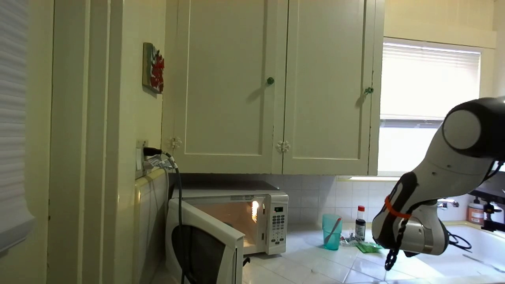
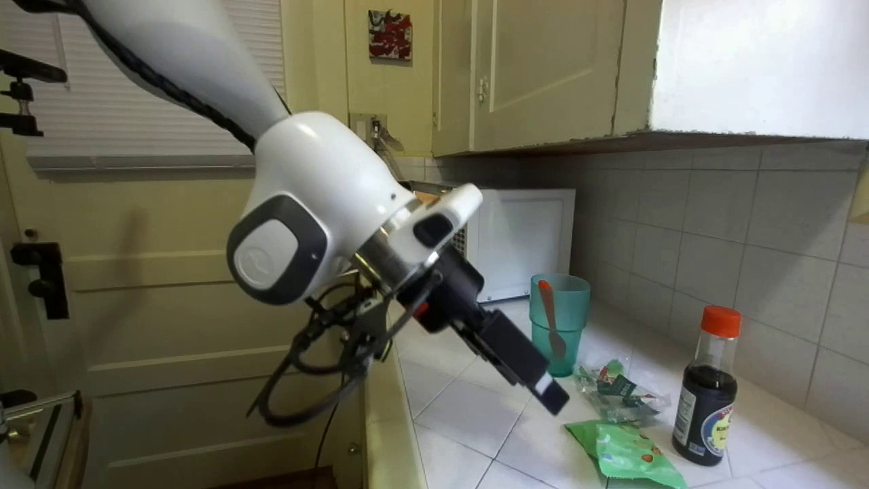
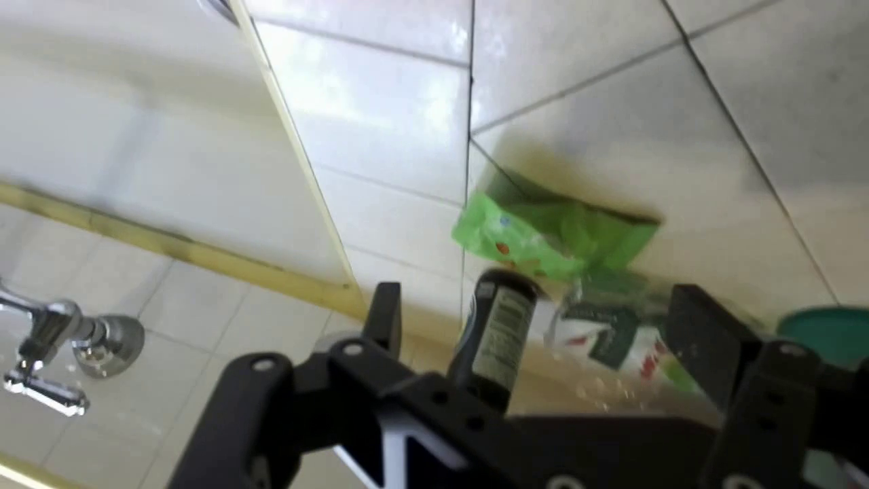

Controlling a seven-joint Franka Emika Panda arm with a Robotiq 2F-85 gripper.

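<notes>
My gripper stands open, its two black fingers (image 3: pixel 383 316) wide apart and nothing held. Within the gap, as the wrist view looks, appear a green packet (image 3: pixel 562 238), a dark sauce bottle (image 3: pixel 498 334) and a clear bag with printed greens (image 3: pixel 612 334), all lying beyond the fingertips. Exterior view 2 has the gripper slanting down above the counter, near the green packet (image 2: pixel 623 451) and left of the upright, red-capped bottle (image 2: pixel 707 399). A teal cup (image 2: pixel 559 326) holding a red-handled spoon (image 2: pixel 550 314) stands behind. From exterior view 1 the arm mostly hides the gripper.
At the left, a microwave (image 1: pixel 277 225) has its door (image 1: pixel 208 236) swung open and its inside lit. A white sink (image 1: pixel 466 239) lies right of the counter, with a faucet (image 3: pixel 61 334) at the wall. Bare tile (image 2: pixel 468 407) shows in front of the cup.
</notes>
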